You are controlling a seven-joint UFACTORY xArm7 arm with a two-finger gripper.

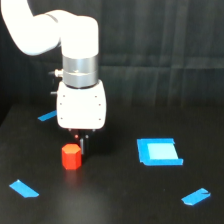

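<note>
A small red block (71,157) with an angular outline stands on the dark table at the left. Just behind and above it, a little to the right, is my gripper (81,139), hanging from the white arm and pointing down. Its dark fingers blend into the black background, so how far apart they are is unclear. The block's upper right side lies close to the fingers in the picture; whether they touch cannot be made out.
A pale square (162,151) framed by blue tape (144,153) lies right of centre. Blue tape strips mark the table at front left (23,188), front right (196,197) and back left (47,116). The table between block and square is clear.
</note>
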